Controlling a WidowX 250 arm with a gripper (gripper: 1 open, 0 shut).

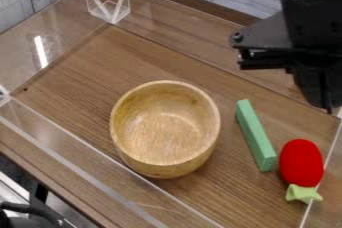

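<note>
A wooden bowl (164,129) sits empty on the wooden table (80,82). To its right lies a green bar (255,134), and right of that a red strawberry-like toy (301,162) with a light green top. My dark arm fills the upper right of the view, over the table's back right. Its fingertips are not clearly visible, so I cannot tell how the fingers stand.
A clear plastic holder (108,5) stands at the back left. Clear edging runs along the left and right table edges. The table's left and middle back are open.
</note>
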